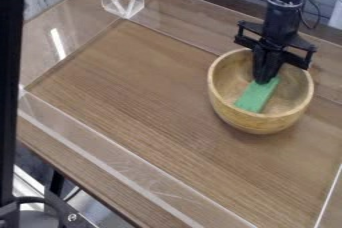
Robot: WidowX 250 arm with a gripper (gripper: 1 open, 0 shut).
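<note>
A tan wooden bowl [229,107] sits on the right side of the table, with a green oblong object [254,96] lying inside it. My black gripper [263,75] reaches down from the top right into the bowl, its tips at the upper end of the green object. Its fingers look close together; whether anything is between them is hard to see.
The wooden table [127,92] is clear across its middle and left. Clear plastic pieces stand at the upper left [123,2], and clear strips run along the edges. A dark round object [34,212] is at the bottom left corner.
</note>
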